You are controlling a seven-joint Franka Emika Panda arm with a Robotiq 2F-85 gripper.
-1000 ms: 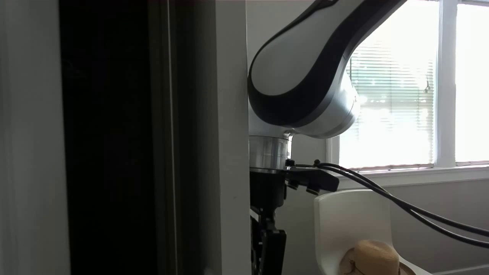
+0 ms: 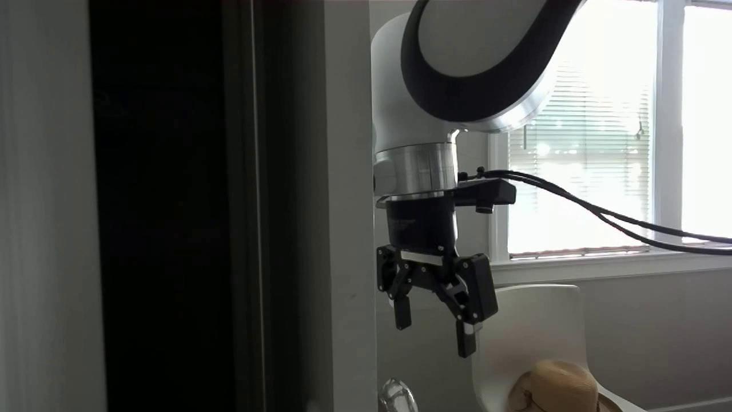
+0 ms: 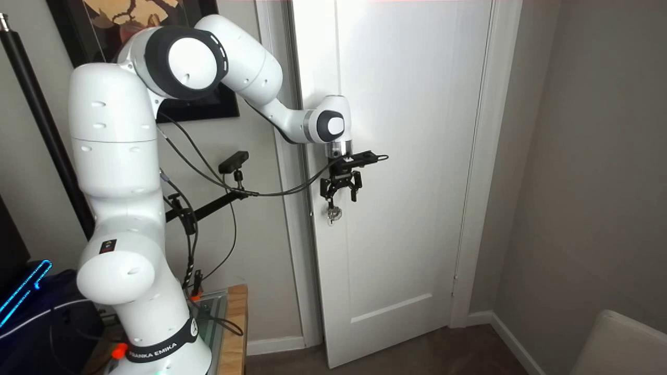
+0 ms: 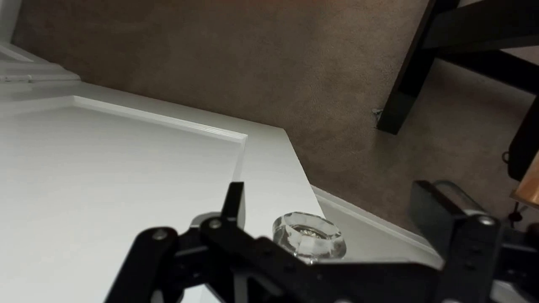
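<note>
My gripper stands open, pointing down, with a wide gap between its fingertips. Below it in exterior view 1 is the clear faceted glass knob, partly cut off by the frame's lower edge. The white door stands ajar, its knob side away from the frame. In the wrist view the glass knob lies in line with the gap between the fingers, nearer the left one, and its lower part is hidden behind the gripper's linkage. The fingers appear above the knob, apart from it.
A white chair with a straw hat stands under the window. Black cables trail from the wrist. Dark furniture legs stand on the brown carpet. The door frame is close beside the forearm.
The arm has risen and turned about its wrist. Both fingers now show clear of the door edge in exterior view 1, and the glass knob has come into sight below them.
</note>
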